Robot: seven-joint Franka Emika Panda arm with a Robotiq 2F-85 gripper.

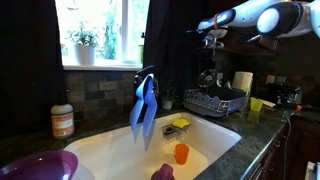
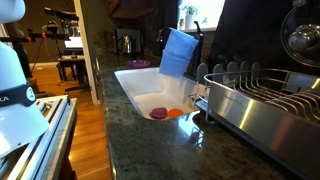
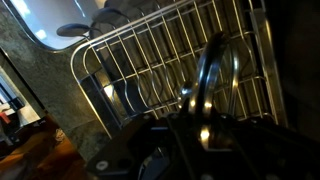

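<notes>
In the wrist view my gripper is shut on a round, shiny lid, seen edge-on (image 3: pixel 209 72), that extends away from the fingers over the wire dish rack (image 3: pixel 120 42). Its exact kind is hard to make out in the dark. Exterior view 1 has the gripper (image 1: pixel 207 42) above the rack (image 1: pixel 218 103) at the back right of the counter; the held piece is too small and dark to tell there. Exterior view 2 does not show the gripper, only the rack (image 2: pixel 240 120) with its metal side.
The white sink (image 1: pixel 120 150) holds an orange cup (image 1: pixel 181 153) and a purple item (image 1: pixel 163 173). A blue cloth (image 1: pixel 146 105) hangs over the faucet. A yellow cup (image 1: pixel 256 104) stands beside the rack. A round lid (image 2: pixel 305 40) hangs from my gripper. Dark counter (image 2: pixel 190 150) lies clear before the rack.
</notes>
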